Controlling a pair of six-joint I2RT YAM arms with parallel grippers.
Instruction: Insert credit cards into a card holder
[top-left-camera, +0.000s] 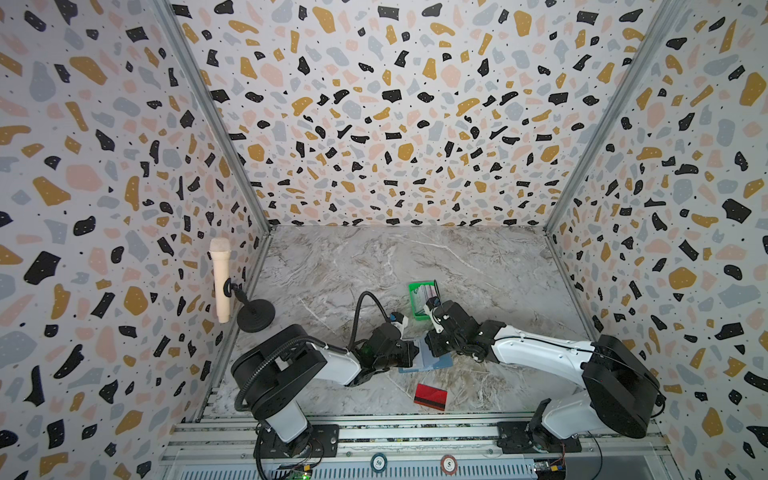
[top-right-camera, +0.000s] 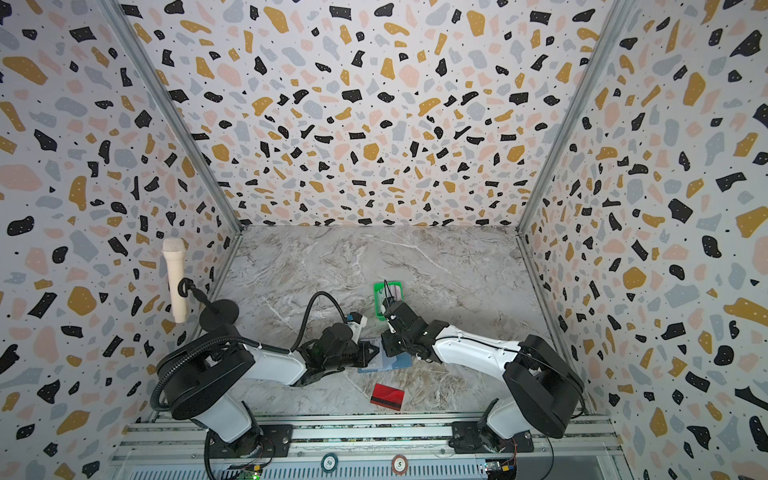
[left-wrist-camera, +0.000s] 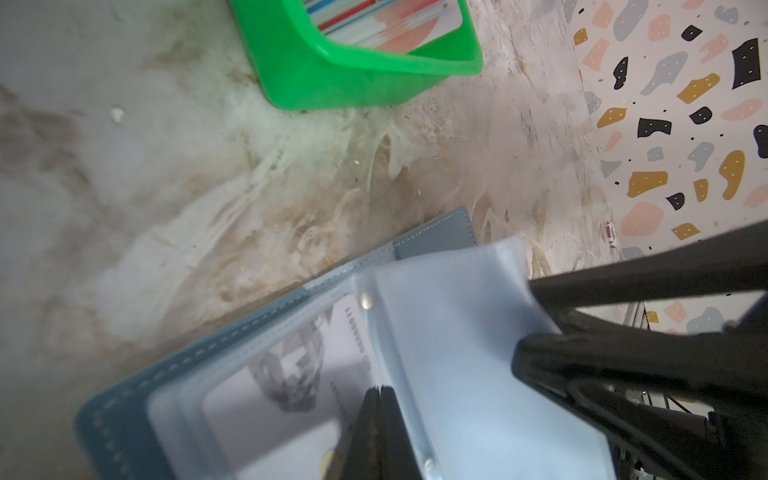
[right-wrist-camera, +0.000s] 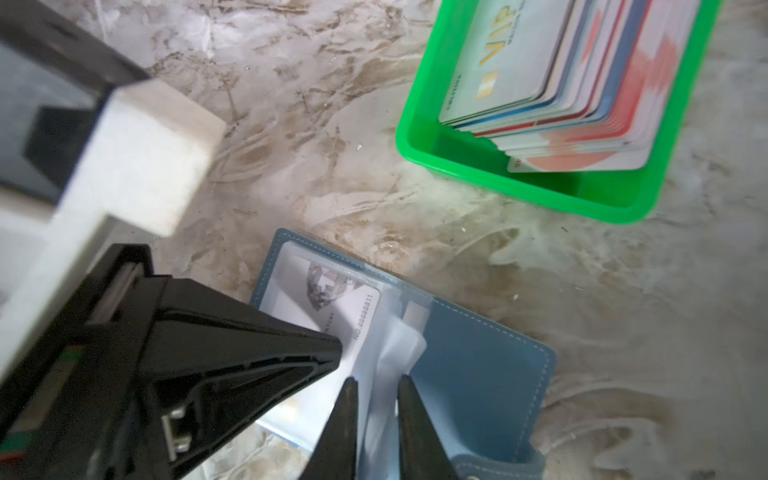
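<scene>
The blue card holder lies opened out on the table, a white card showing under a clear sleeve on its left half. On that half rest the tips of my shut left gripper, nothing visible between them. My right gripper is at the holder's middle, its fingers a little apart on either side of a raised translucent sleeve page. Whether both fingers touch the page cannot be told. Behind the holder is a green tray with a stack of cards.
A red card or wallet lies flat in front of the holder. A black stand with a pale handle is at the far left. The back of the table is clear.
</scene>
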